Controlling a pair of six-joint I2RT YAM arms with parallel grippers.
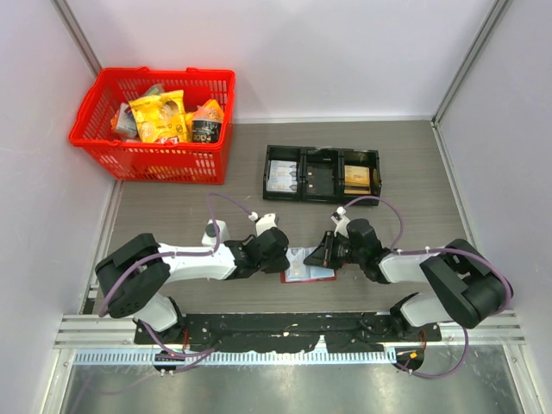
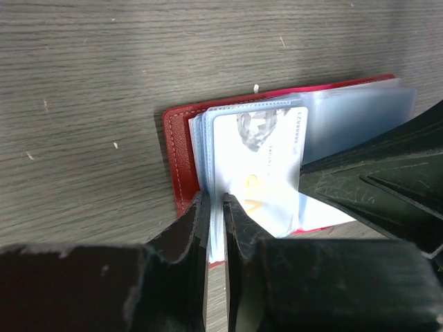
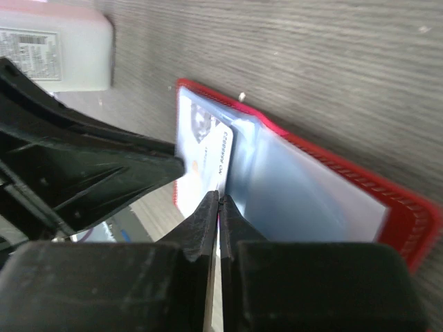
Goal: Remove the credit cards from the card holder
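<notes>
The red card holder [image 2: 178, 152] lies open on the table between my grippers, its clear sleeves [image 3: 308, 200] showing. A white card [image 2: 256, 173] sits at the front of the left stack of sleeves. My left gripper is shut at the edge of that stack, pinching the sleeve edge. My right gripper has its fingertips over the sleeves beside the card; they look close together, and what lies between them is unclear.
A black three-compartment tray [image 1: 321, 177] lies at the back. A red basket [image 1: 194, 164] of snack bags stands back left. A white object [image 1: 216, 231] sits behind my left arm. The grey table is otherwise clear.
</notes>
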